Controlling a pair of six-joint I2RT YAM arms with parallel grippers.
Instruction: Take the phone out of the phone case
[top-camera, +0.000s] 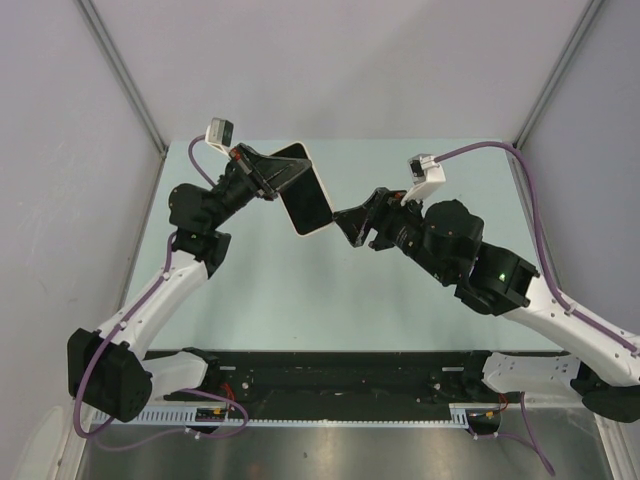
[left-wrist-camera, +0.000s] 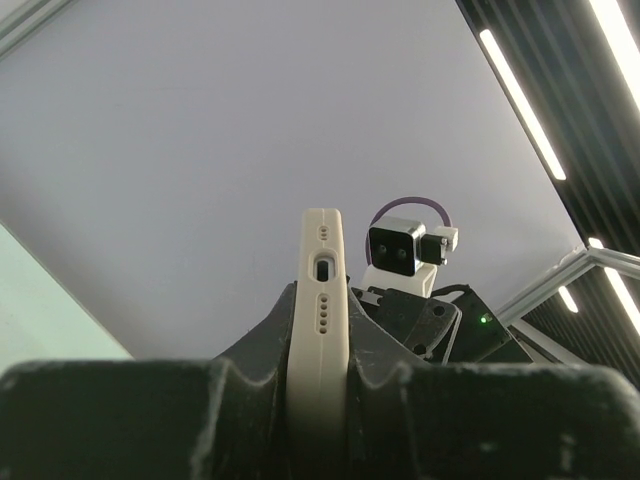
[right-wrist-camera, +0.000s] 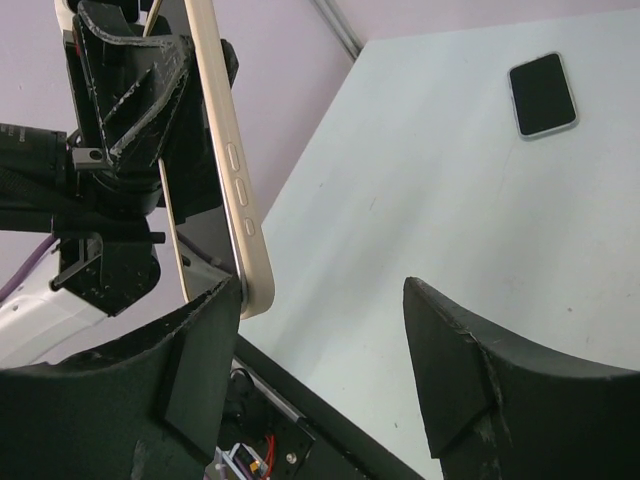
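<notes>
In the top view, the phone (top-camera: 307, 205), its black screen showing, is framed by a pale case (top-camera: 293, 223); it hangs tilted above the table. My left gripper (top-camera: 292, 172) is shut on phone and case together at the upper part. Seen edge-on in the left wrist view, the case (left-wrist-camera: 322, 270) stands between the left fingers. My right gripper is part open, its fingers spread, with nothing clamped between them. The case's lower corner (right-wrist-camera: 258, 295) lies by one right finger (right-wrist-camera: 215, 345); whether they touch I cannot tell.
A flat black slab with a light rim (right-wrist-camera: 543, 95) lies on the table in the right wrist view. The pale tabletop (top-camera: 290, 300) is otherwise bare. Walls border it at the left, right and back.
</notes>
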